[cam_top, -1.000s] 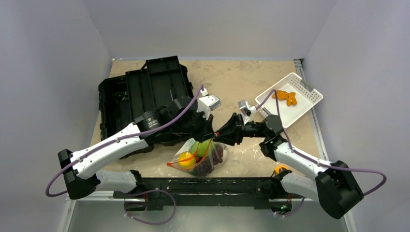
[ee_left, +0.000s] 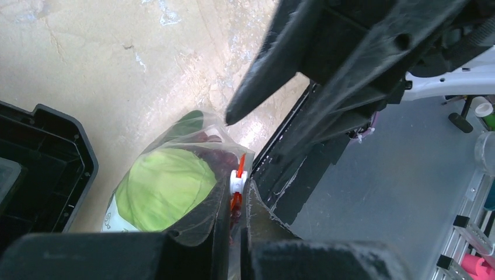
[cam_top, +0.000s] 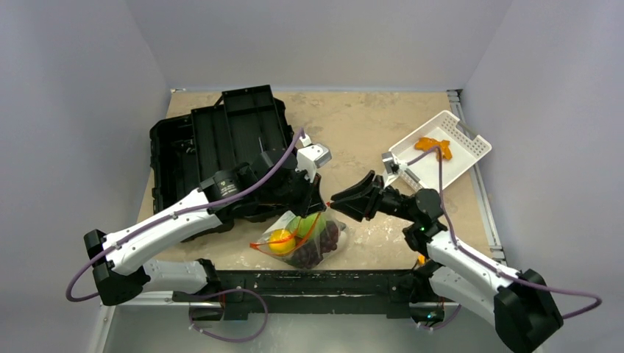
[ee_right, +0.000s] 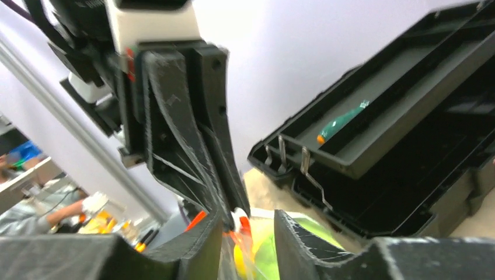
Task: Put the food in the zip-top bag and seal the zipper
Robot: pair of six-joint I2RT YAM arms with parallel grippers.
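A clear zip top bag point(cam_top: 272, 254) with an orange-red zipper lies low on the table, holding a yellow fruit point(cam_top: 281, 241), something light green point(ee_left: 163, 189) and dark grapes point(cam_top: 309, 254). My left gripper point(cam_top: 321, 208) is shut on the bag's zipper edge. Just beyond its fingertips, a white slider point(ee_left: 238, 182) sits on the zipper in the left wrist view. To the right, my right gripper point(cam_top: 344, 209) stands with its fingers apart, close to the end of the zipper. Between its fingers in the right wrist view, part of the bag shows beyond; no grip on it is visible.
An open black case point(cam_top: 169, 169) fills the table's left side, behind the left arm. At the right, a white basket point(cam_top: 471, 151) holds an orange-brown food item point(cam_top: 434, 147). Bare table lies between case and basket.
My right gripper's arm has shifted slightly right over the past second. The left gripper has edged slightly left with the bag.
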